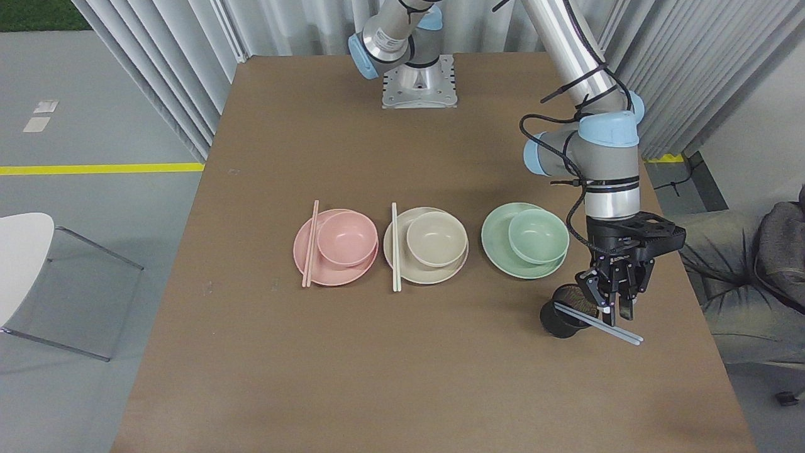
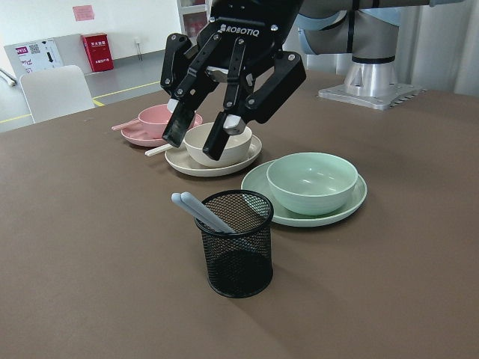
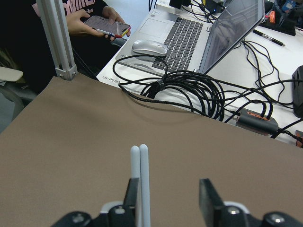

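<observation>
A black mesh pen holder stands at the table's right, with a pair of pale chopsticks leaning out of it. My gripper hangs just above it, open, with nothing between its fingers; in the wrist view the chopsticks show behind the left finger. A green plate with a green bowl lies left of the holder. A cream plate and bowl and a pink plate and bowl follow leftward, each with chopsticks along its left side.
My arm's base stands at the back of the table. The front and left of the tabletop are clear. Beyond the front edge are a seated person, a laptop and coiled cables.
</observation>
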